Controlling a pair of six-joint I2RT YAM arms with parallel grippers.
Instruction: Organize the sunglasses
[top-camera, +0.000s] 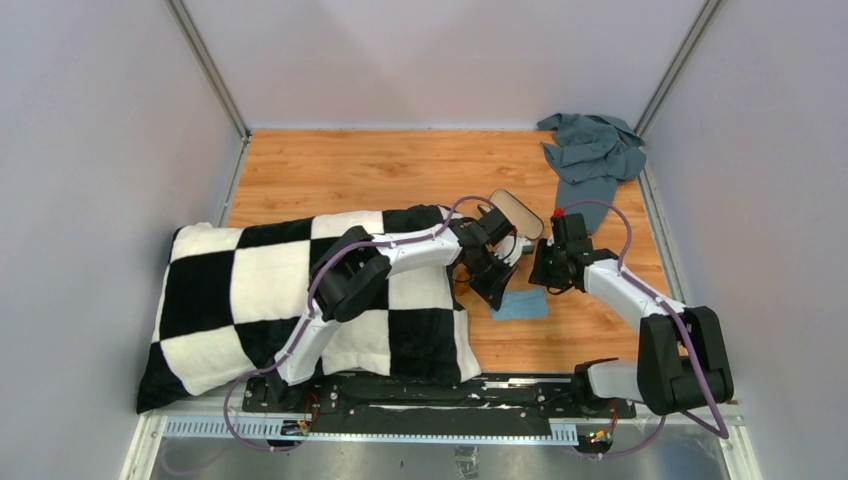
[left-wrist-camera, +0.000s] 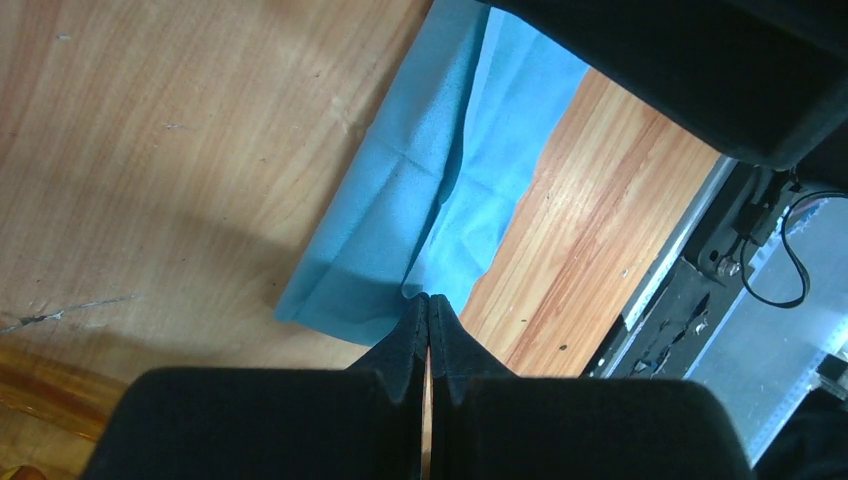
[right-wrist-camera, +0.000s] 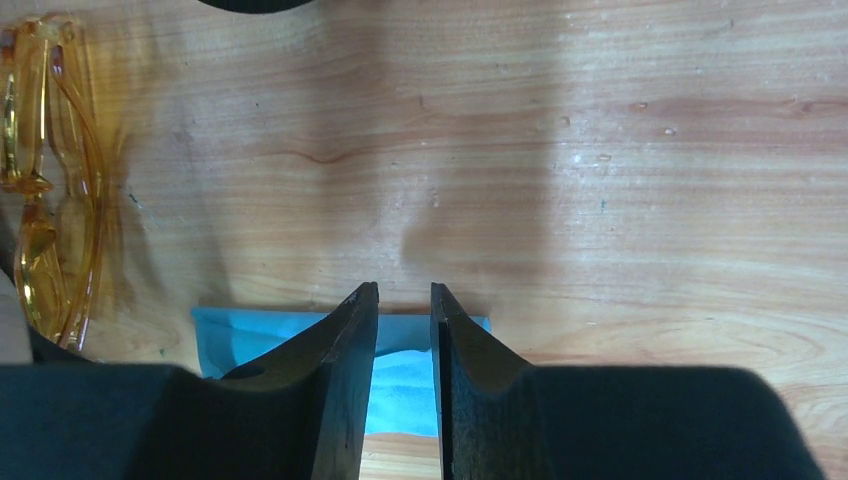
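Observation:
A pair of amber, see-through sunglasses (right-wrist-camera: 90, 190) lies folded on the wood, left of a small blue cloth (top-camera: 522, 306). In the top view my left arm partly covers them. In the left wrist view the cloth (left-wrist-camera: 385, 210) lies flat with a folded layer on top. My left gripper is shut with its tips at the cloth's near corner; whether they pinch any of it cannot be seen. My right gripper stands part open over the cloth's right part, nothing visible between its fingers. Behind the grippers sits a glasses case (top-camera: 517, 213), partly hidden.
A black-and-white checked blanket (top-camera: 270, 285) covers the left and middle of the table. Crumpled grey-blue fabric (top-camera: 597, 150) lies at the back right. Bare wood (top-camera: 370, 170) is free at the back. The two grippers are close together.

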